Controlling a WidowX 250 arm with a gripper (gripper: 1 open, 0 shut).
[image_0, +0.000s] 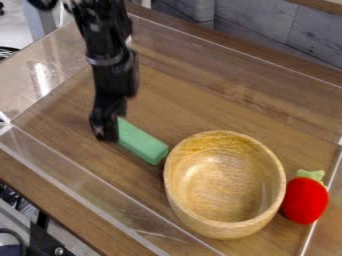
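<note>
The black gripper (110, 122) is low over the table at the left, open, its blurred fingers at the upper-left end of a green block (144, 144); whether they touch it is unclear. The block lies flat, slanting toward the wooden bowl (223, 182) to its lower right.
A red toy fruit with a green top (305, 200) lies right of the bowl. Clear plastic edging runs along the left and front of the wooden table (241, 80). The back and middle of the table are clear, with a grey wall behind.
</note>
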